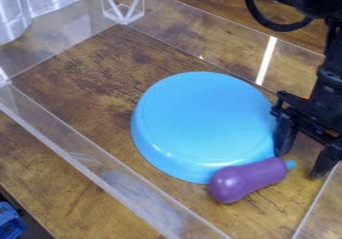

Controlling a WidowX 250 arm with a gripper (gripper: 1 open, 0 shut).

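Observation:
A blue round object (201, 123), like an upturned bowl or plate, lies on the wooden floor of a clear-walled tray. A purple eggplant-like toy (243, 180) lies at its lower right edge. My black gripper (301, 149) is low at the right, beside the blue object's right edge and just above the purple toy. Whether its fingers are open or shut, or touch the blue object, is hard to tell.
Clear plastic walls (80, 153) border the tray. Bare wooden floor (87, 73) is free at the upper left. A blue item (7, 223) sits outside at the bottom left corner.

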